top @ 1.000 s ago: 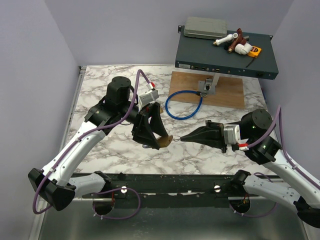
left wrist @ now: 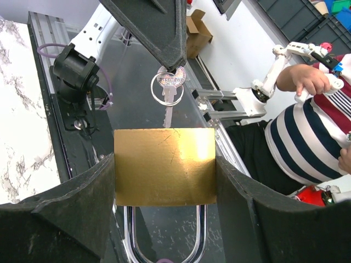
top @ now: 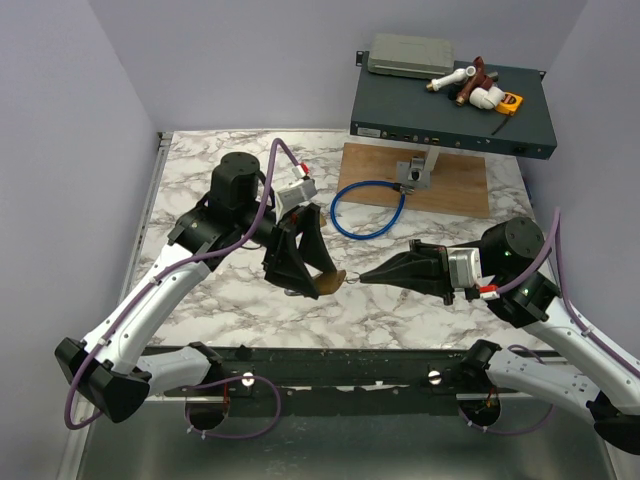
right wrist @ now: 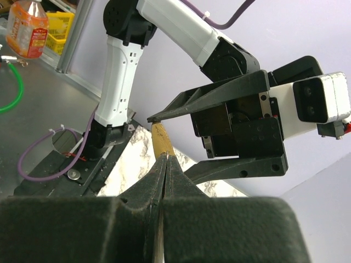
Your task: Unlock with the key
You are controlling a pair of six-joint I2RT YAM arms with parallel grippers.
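Note:
A brass padlock (left wrist: 165, 167) with a steel shackle (left wrist: 199, 233) is held between the fingers of my left gripper (top: 330, 284), which is shut on it. Facing it from the right, my right gripper (top: 361, 279) has its fingertips together, pinching the head of a silver key (left wrist: 171, 82) with a ring (left wrist: 153, 90) through it. The key's blade points at the padlock and passes behind its edge in the left wrist view. Its tip is hidden, so how deep it sits cannot be told. The right wrist view shows the padlock (right wrist: 160, 138) just beyond the right fingertips.
Below both grippers, the marble-patterned table (top: 240, 310) is mostly clear. A blue cable loop (top: 335, 222) lies by a brown board (top: 462, 190). At the back right stands a raised black shelf (top: 400, 100) with fittings on it.

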